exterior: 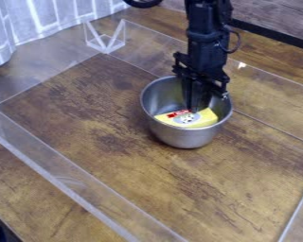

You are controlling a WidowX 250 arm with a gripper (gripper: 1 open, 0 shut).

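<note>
A steel bowl (178, 137) stands on the wooden table right of centre. Inside it lies a yellow packet (203, 120) with a red label and a small face print. The black gripper (195, 106) reaches down from the top into the bowl, its fingers just above or at the packet, partly hidden by its own body; whether they touch it I cannot tell.
A white wire-like object (105, 36) sits at the back left. Clear plastic edges run along the left and right sides. The wood left of and below the bowl (91, 113) is clear.
</note>
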